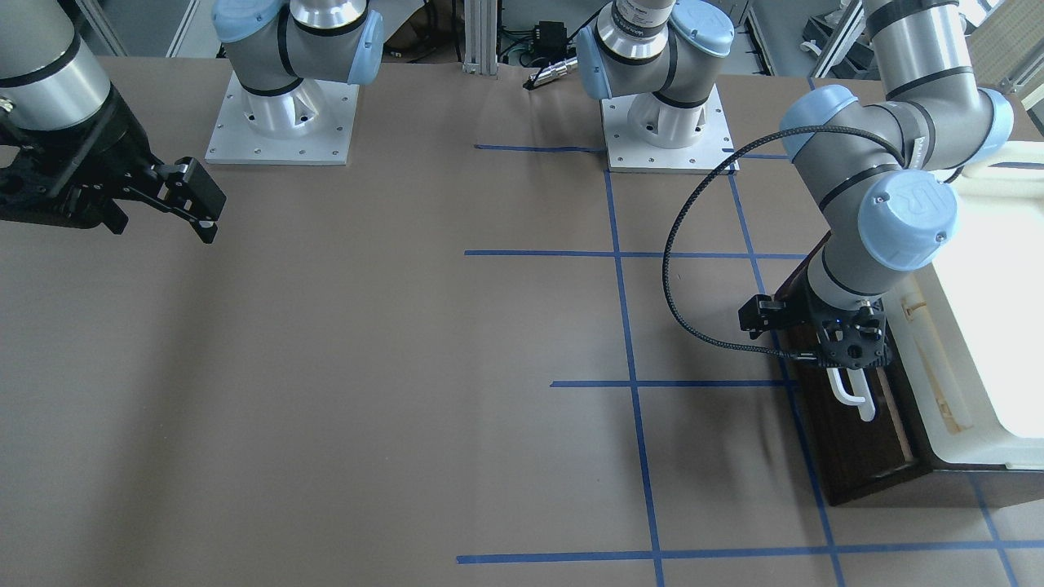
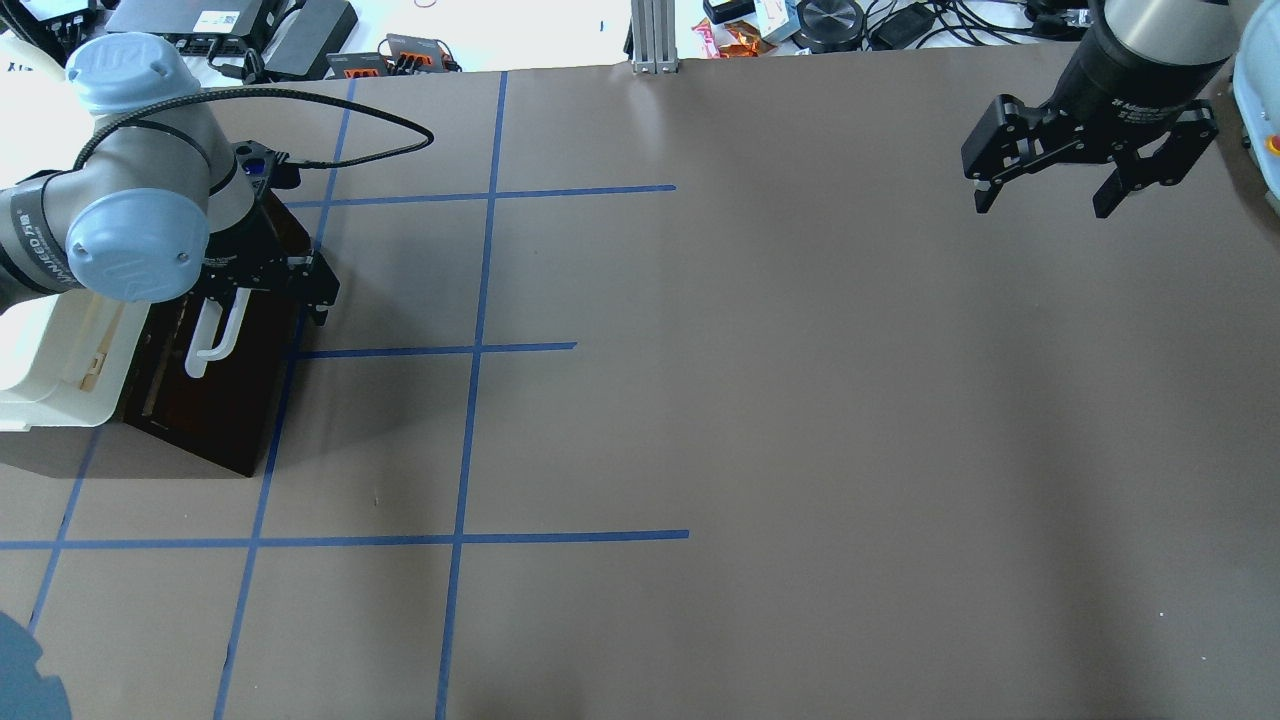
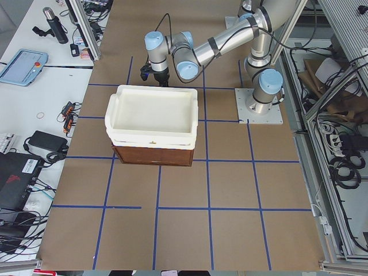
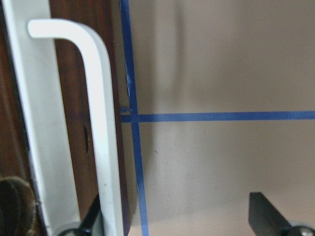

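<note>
A dark wooden box (image 1: 861, 450) with a white plastic top tray (image 3: 152, 115) stands on the taped table. On its side is a white handle (image 4: 103, 123), with a white bar (image 4: 39, 123) behind it. My gripper (image 1: 812, 328) is over that side. In the left wrist view its fingers stand apart at the bottom: one partly hidden at the handle, the other finger (image 4: 261, 216) out over the table with empty space beside it. The gripper is open.
Other arms stand idle: one dark gripper (image 2: 1092, 156) at the top right of the top view, arm bases at the back in the front view. The table (image 1: 391, 372) left of the box is clear.
</note>
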